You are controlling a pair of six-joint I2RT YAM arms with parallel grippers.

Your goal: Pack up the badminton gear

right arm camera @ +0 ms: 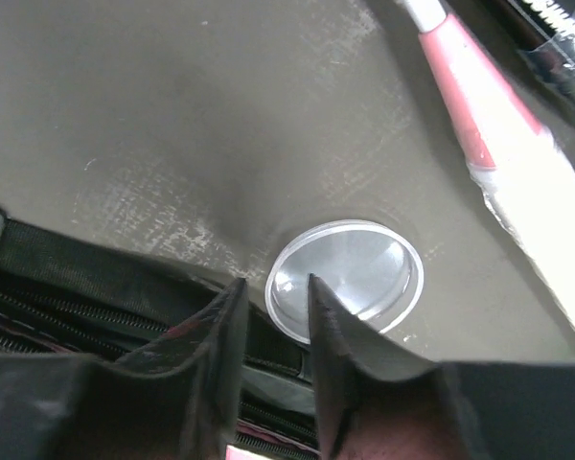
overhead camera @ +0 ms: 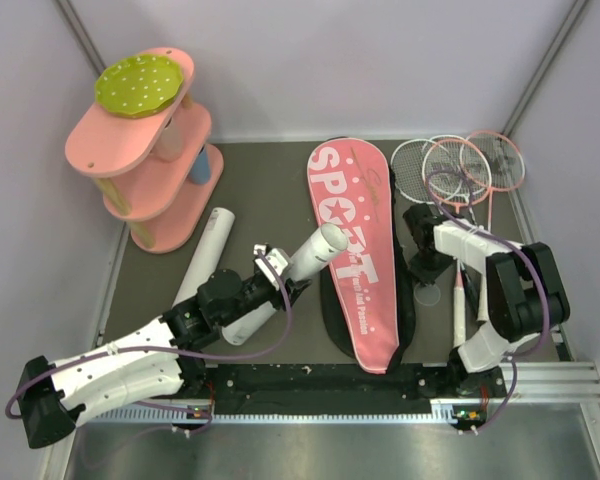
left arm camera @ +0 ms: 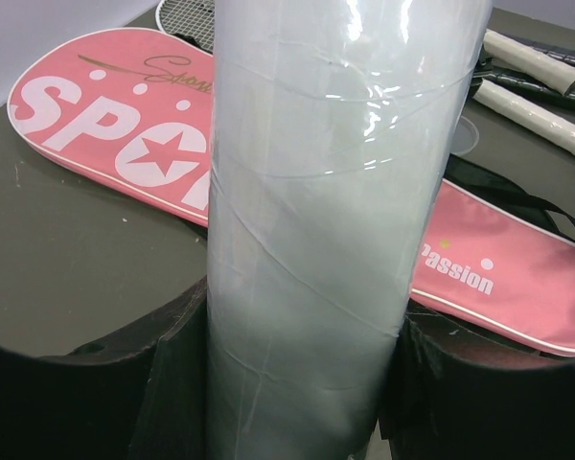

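Note:
The pink SPORT racket bag (overhead camera: pixel 350 250) lies in the middle. My left gripper (overhead camera: pixel 285 280) is shut on a white shuttlecock tube (overhead camera: pixel 320 250), held upward at an angle at the bag's left side. My right gripper is part open, low over a clear plastic lid (right arm camera: pixel 355 268) between the bag's black edge and the rackets; the lid's rim shows between its fingers. Several rackets (overhead camera: pixel 500 160) lie at the right, their grips pointing toward the front.
Another white tube lies on the dark floor left of the bag. A pink shelf (overhead camera: pixel 150 200) with a green dotted dish stands at the back left. Walls bound the area.

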